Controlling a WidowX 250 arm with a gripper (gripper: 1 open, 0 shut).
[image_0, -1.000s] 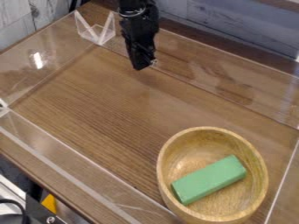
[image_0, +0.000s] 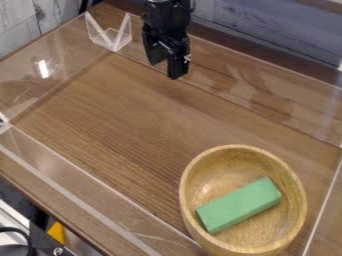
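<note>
My black gripper (image_0: 173, 62) hangs over the back middle of the wooden table (image_0: 120, 130), its fingers pointing down and apart. Nothing shows between them. A round tan bowl (image_0: 213, 166) stands at the front right with a green block (image_0: 238, 206) lying in it.
A clear angular object (image_0: 110, 32) is at the back left, left of my gripper. The middle of the table is clear. The table's edges show along the back and the left side, with dark items beyond the lower left edge.
My gripper has shifted slightly to the right from where it was about a second ago. The bowl and green block have not moved.
</note>
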